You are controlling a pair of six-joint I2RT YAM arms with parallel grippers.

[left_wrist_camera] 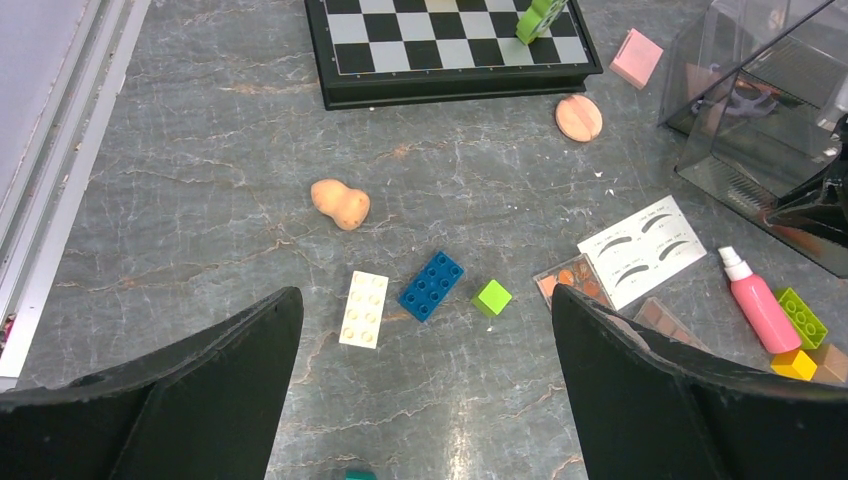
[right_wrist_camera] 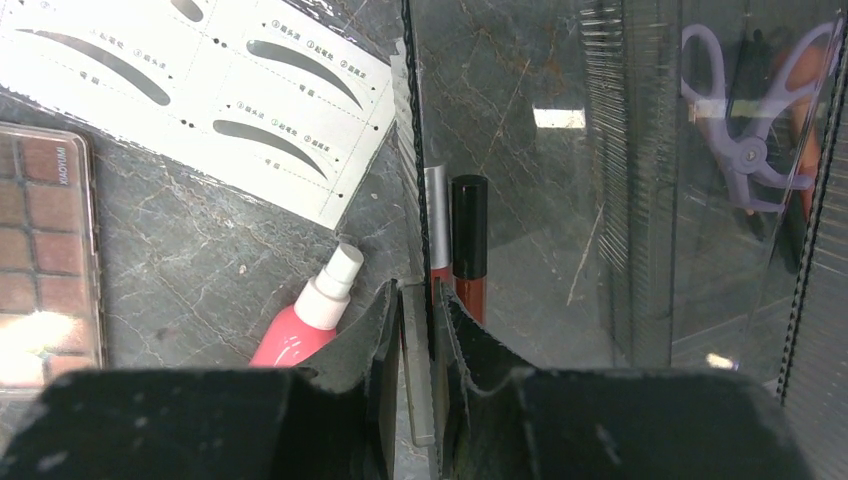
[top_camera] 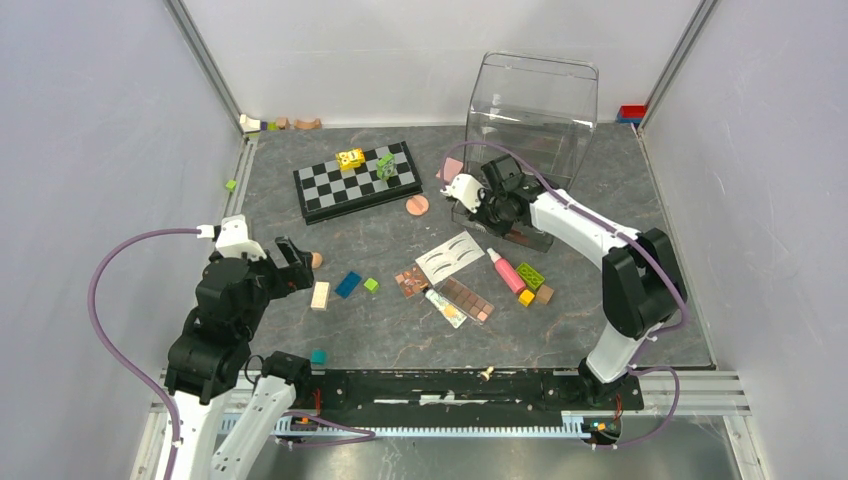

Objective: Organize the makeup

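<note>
My right gripper is shut on the front edge of the clear acrylic organizer point(top_camera: 530, 95), whose drawer holds two lip gloss tubes point(right_wrist_camera: 468, 230); purple scissors point(right_wrist_camera: 750, 150) show farther back in it. Outside lie the eyebrow stencil sheet point(top_camera: 450, 255), a pink bottle point(top_camera: 508, 272), a brown eyeshadow palette point(top_camera: 466, 298), a small palette point(top_camera: 412, 280), a cream tube point(top_camera: 445, 308), a round puff point(top_camera: 417, 205) and a peanut-shaped sponge point(left_wrist_camera: 340, 203). My left gripper stands open and empty over the left of the table.
A checkerboard point(top_camera: 330, 185) with yellow and green toys sits at the back left. Toy bricks point(left_wrist_camera: 430, 285) and cubes are scattered in the middle and beside the bottle. Bare table lies right of the organizer.
</note>
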